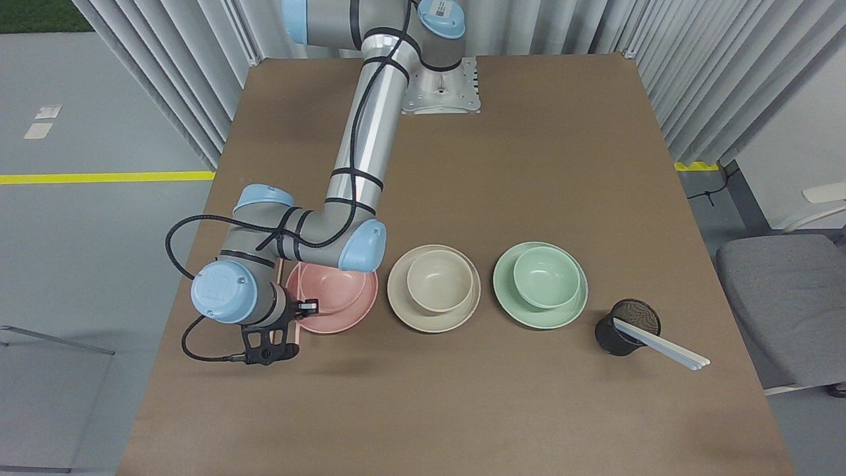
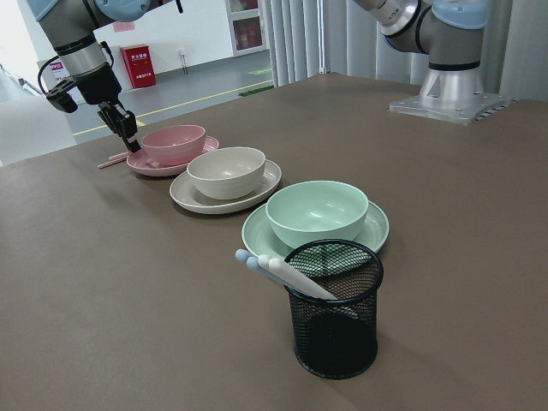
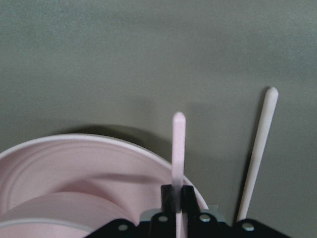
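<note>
My gripper is shut on a pink chopstick [image 3: 178,146] at the rim of the pink plate [image 3: 124,168], which holds a pink bowl [image 3: 44,230]. A second, paler chopstick [image 3: 257,153] lies on the table to the right in the wrist view. In the front view the arm hides part of the pink plate [image 1: 349,316].
A cream bowl [image 1: 439,281] on its plate and a green bowl [image 1: 546,277] on its plate stand in a row to the right. A black mesh cup [image 1: 615,337] with pale sticks stands at the far right. The front of the table is clear.
</note>
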